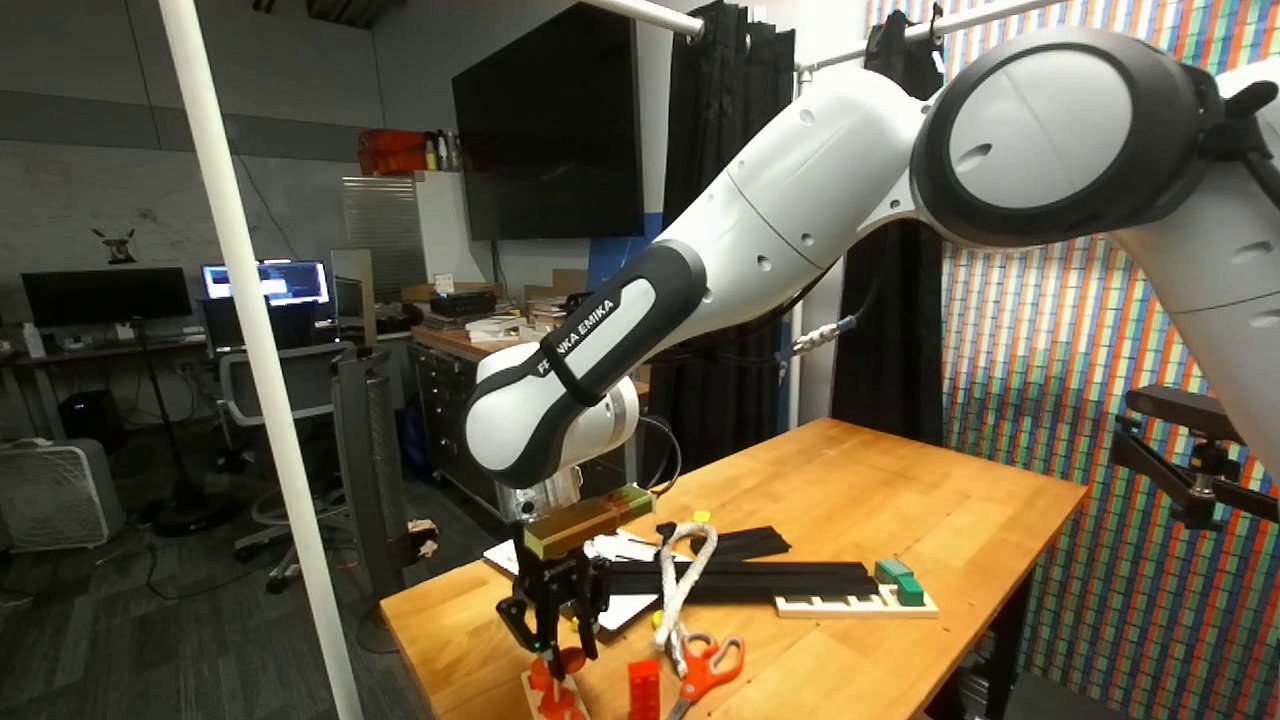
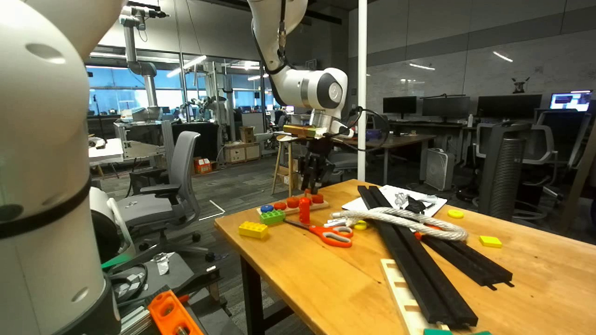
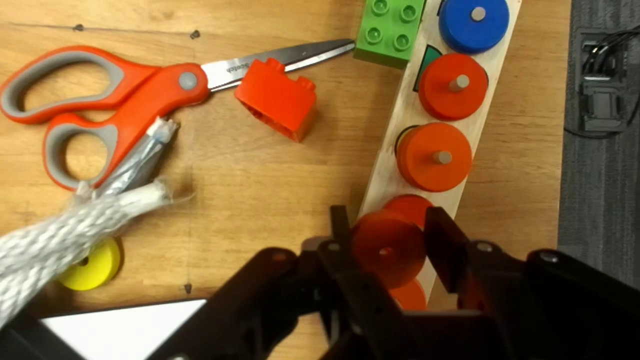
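In the wrist view my gripper is shut on an orange-red disc [image 3: 387,255], with a finger on either side. The disc is over the lower part of a long wooden peg board [image 3: 378,174]; whether a peg still runs through it I cannot tell. Other discs sit along the board: a blue disc [image 3: 465,24] at the far end, a red disc [image 3: 444,96], an orange disc [image 3: 429,165], and partly hidden red ones beside the held disc. In exterior view 2 my gripper [image 2: 310,187] points down at the board's far end.
Beside the board lie a green block [image 3: 387,36], a red block [image 3: 279,99], orange-handled scissors [image 3: 153,90] and white rope [image 3: 72,222]. A yellow block [image 2: 253,229] is near the table edge. Black rails [image 2: 413,262] cross the table. Beyond the board, the table edge is close.
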